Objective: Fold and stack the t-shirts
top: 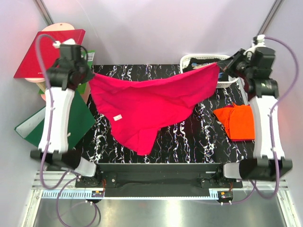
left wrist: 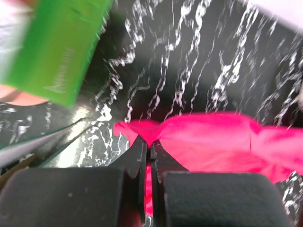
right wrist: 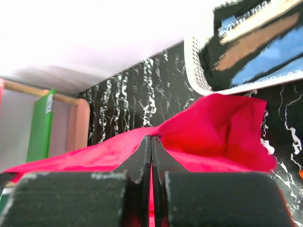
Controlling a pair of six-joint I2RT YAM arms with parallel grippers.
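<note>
A pinkish-red t-shirt (top: 147, 101) is stretched between my two grippers, its upper edge raised in a shallow sag while its lower part rests on the black marbled table. At the shirt's left upper corner my left gripper (top: 91, 75) is shut on the fabric; in the left wrist view the cloth (left wrist: 203, 137) runs off to the right from the fingertips. My right gripper (top: 221, 65) is shut on the opposite corner, close to the basket. In the right wrist view a loose flap of the shirt (right wrist: 236, 127) hangs beyond the fingers. An orange folded cloth (top: 236, 122) lies at the right.
A white basket (top: 184, 61) holding a dark printed shirt (right wrist: 265, 47) stands at the back right. Red (top: 35, 59) and green (top: 78, 118) folders crowd the left side near my left arm. Bare table shows along the back and front right.
</note>
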